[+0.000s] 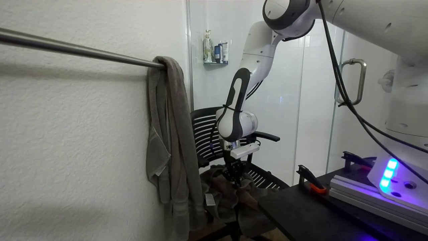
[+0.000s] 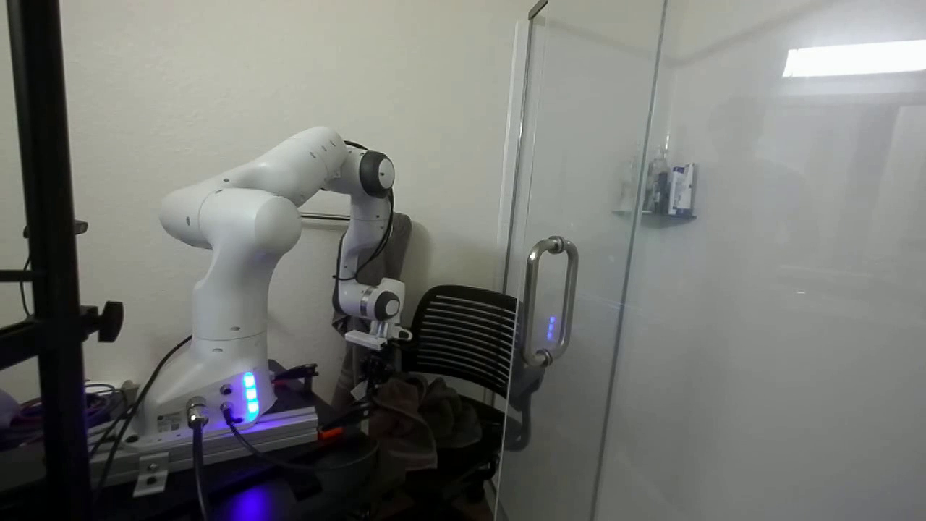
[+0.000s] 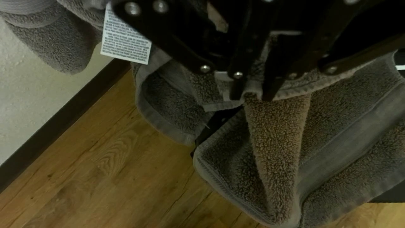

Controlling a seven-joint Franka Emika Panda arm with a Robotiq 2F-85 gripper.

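A grey-brown towel [image 3: 281, 152] lies crumpled on the black chair, its lower folds hanging over the edge; exterior view 1 shows this towel [image 1: 226, 192] below my arm. My gripper points down into the cloth. Its two fingertips have a narrow gap between them, and a raised fold of the towel stands in that gap. Whether both fingers press on the fold cannot be told. A white printed tag [image 3: 126, 38] sticks out from the towel at upper left. In exterior view 2 the gripper is dark and hard to make out.
Another grey towel [image 1: 170, 140] hangs from the metal bar [image 1: 80, 49] left of my arm. The chair's backrest [image 1: 206, 132] rises behind the gripper. A black table [image 1: 309, 213] stands at the right, and the glass shower door has a handle [image 2: 551, 299].
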